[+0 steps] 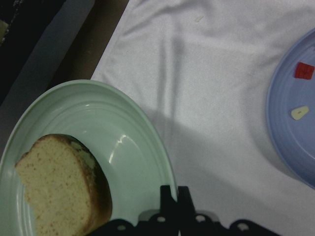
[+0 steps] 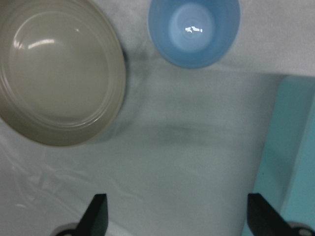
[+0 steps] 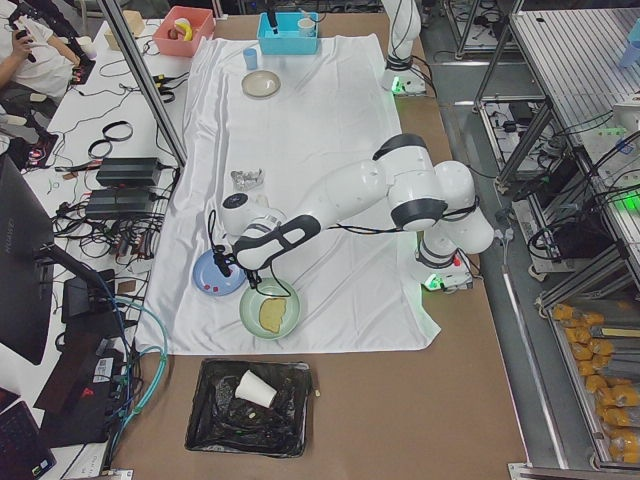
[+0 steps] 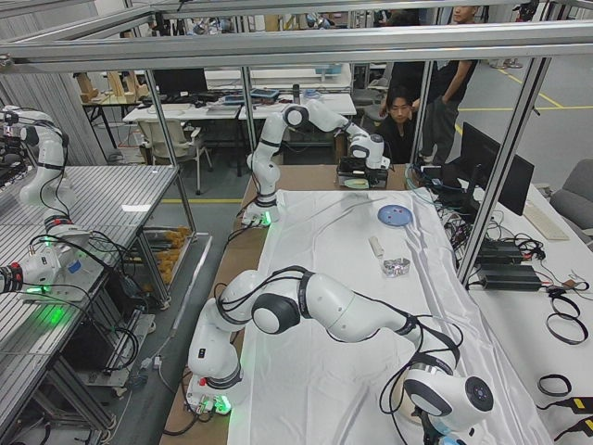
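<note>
A green plate (image 3: 250,310) holding a slice of bread (image 3: 271,314) is at the near end of the cloth; my left gripper is shut at its rim, fingers close together on the plate's edge. A blue plate (image 1: 290,128) with small red and pale pieces lies beside it. At the far end, my right gripper hangs open over bare cloth, near a tan plate (image 2: 61,69), a blue cup (image 2: 193,29) and a light blue bin (image 2: 290,147).
A black lined tray (image 3: 245,430) with a white cup sits beyond the near cloth edge. A crumpled foil piece (image 3: 247,180) lies mid-cloth. A pink basket (image 3: 185,45) stands on the side bench.
</note>
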